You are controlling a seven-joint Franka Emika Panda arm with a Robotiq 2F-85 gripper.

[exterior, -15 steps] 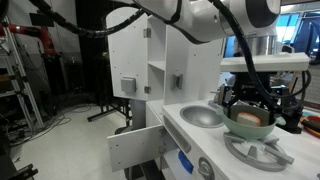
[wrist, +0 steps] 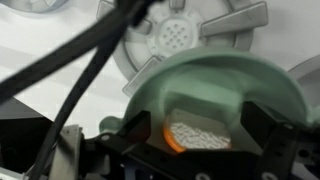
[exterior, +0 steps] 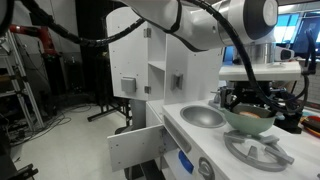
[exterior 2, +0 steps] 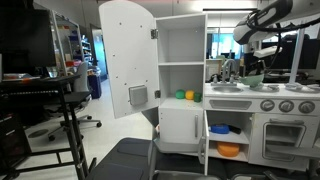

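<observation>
A green pot [exterior: 249, 123] rests on the grey toy stove burner [exterior: 258, 151], right of the sink. Inside it lies a small item [wrist: 195, 131], whitish on top with an orange edge. My gripper hangs over the pot, pointing down. Its fingers stand open, one finger on either side of the item, with a gap on both sides in the wrist view. How deep the fingertips reach into the pot is hard to tell. In the second exterior view the pot [exterior 2: 252, 80] looks small on the counter under the arm.
The round sink [exterior: 203, 116] is left of the pot. A white cabinet with an open door [exterior 2: 130, 60] stands further left. Below the counter, a shelf holds an orange bowl [exterior 2: 229, 151] and a blue item.
My gripper has come down a little toward the pot over the last second. The pot and the item in it look to be in the same place.
</observation>
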